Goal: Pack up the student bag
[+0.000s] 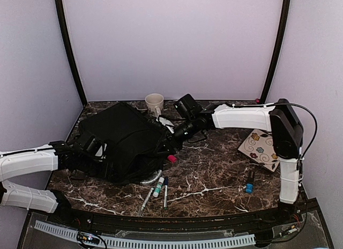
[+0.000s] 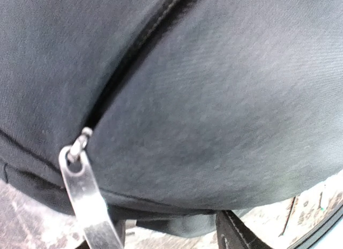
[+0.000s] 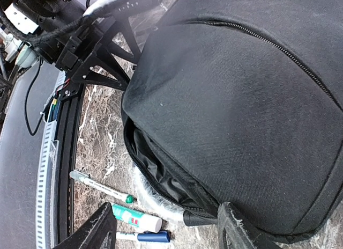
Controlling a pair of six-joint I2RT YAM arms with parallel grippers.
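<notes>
A black backpack [image 1: 118, 136] lies on the left of the table, its pocket zipper [image 3: 136, 163] gaping in the right wrist view. My left gripper [image 1: 99, 158] stands open against the bag's left side; a metal zipper pull [image 2: 83, 190] hangs over its left finger. My right gripper is at the bag's pocket edge, fingers apart, one touching the fabric. In front lie a green marker [image 3: 99, 185], a glue stick [image 3: 136, 217] and a blue marker [image 3: 153, 236].
A white cup [image 1: 154, 101] stands behind the bag. A pink object [image 1: 171, 158] lies beside it. A floral notebook [image 1: 257, 149] and a blue-ended item [image 1: 249, 182] lie at the right. The centre-right table is clear.
</notes>
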